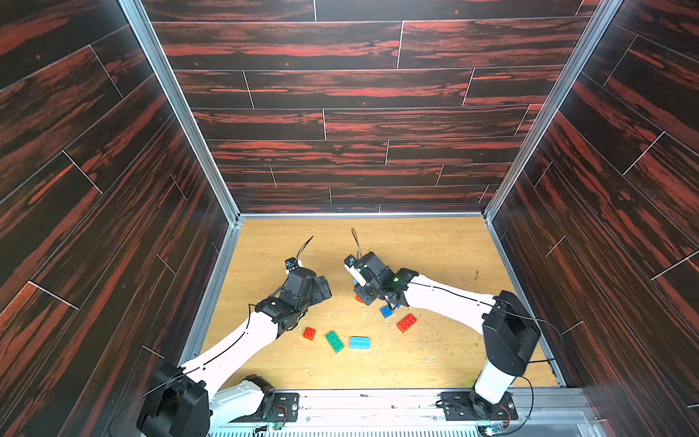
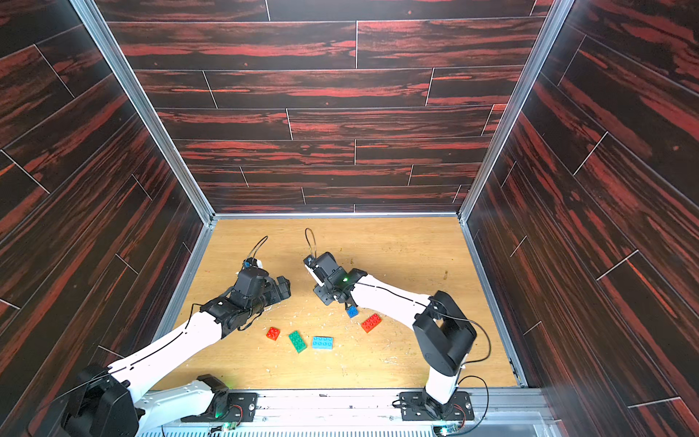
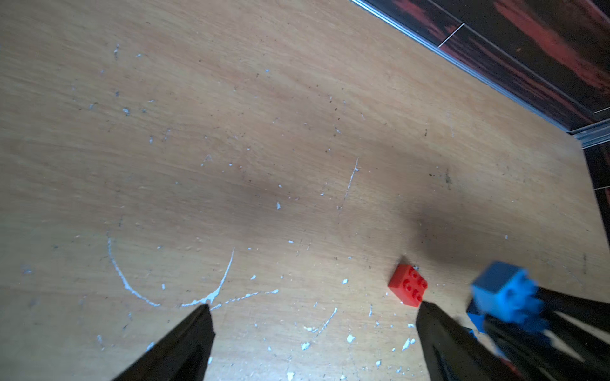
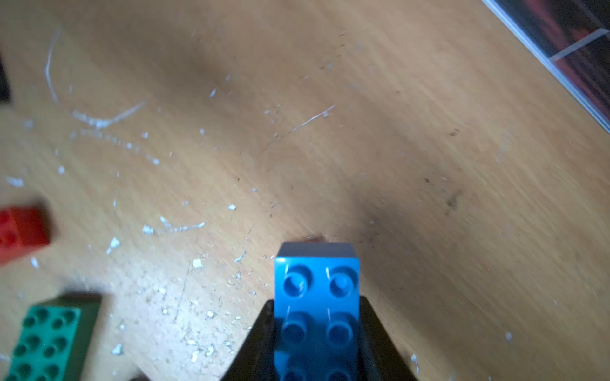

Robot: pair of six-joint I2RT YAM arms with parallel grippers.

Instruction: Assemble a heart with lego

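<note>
In the right wrist view a blue brick [image 4: 316, 292], studs toward the camera, is between the fingers of my right gripper, raised over the table; the left wrist view shows it blurred at lower right. My left gripper is open and empty, left of the right one. A small red brick [image 1: 309, 333], a green brick [image 1: 334, 341] and a light blue brick [image 1: 359, 343] lie near the front. A longer red brick [image 1: 406, 323] and a dark blue brick [image 1: 386, 311] lie below the right arm. Another red brick [image 3: 408, 284] is partly hidden in the top views.
The wooden table [image 1: 437, 247] is clear at the back. Dark walls with metal rails enclose it, and both arms reach over the middle.
</note>
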